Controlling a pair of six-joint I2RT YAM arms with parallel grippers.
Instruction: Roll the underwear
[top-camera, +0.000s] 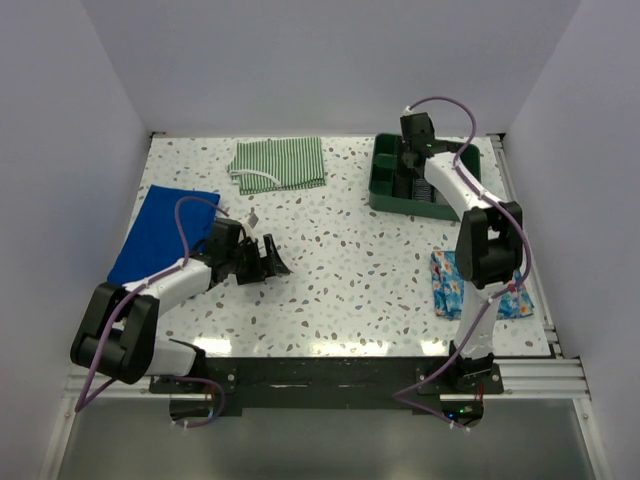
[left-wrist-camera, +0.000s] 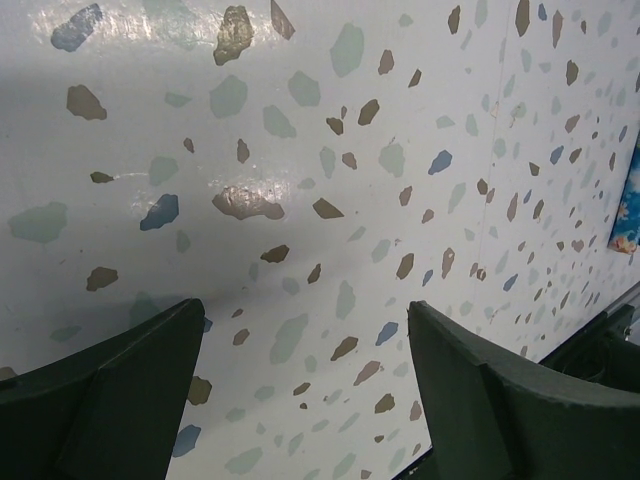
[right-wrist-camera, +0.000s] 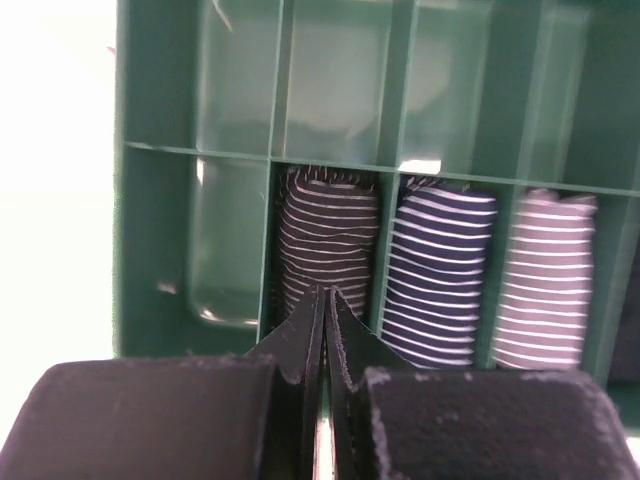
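My right gripper is shut, above the green organizer box (top-camera: 385, 204). In the right wrist view, rolled striped pieces sit in its compartments: a dark brown one (right-wrist-camera: 327, 240), a navy one (right-wrist-camera: 436, 270) and a pink one (right-wrist-camera: 545, 280); the upper compartments in view are empty. My left gripper is open over bare table at the left, nothing between its fingers. Flat fabrics lie on the table: a blue one (top-camera: 160, 230), a green striped one (top-camera: 285, 160) and a floral one (top-camera: 445, 285).
The middle of the speckled table (top-camera: 350, 280) is clear. Pale walls stand at the back and both sides.
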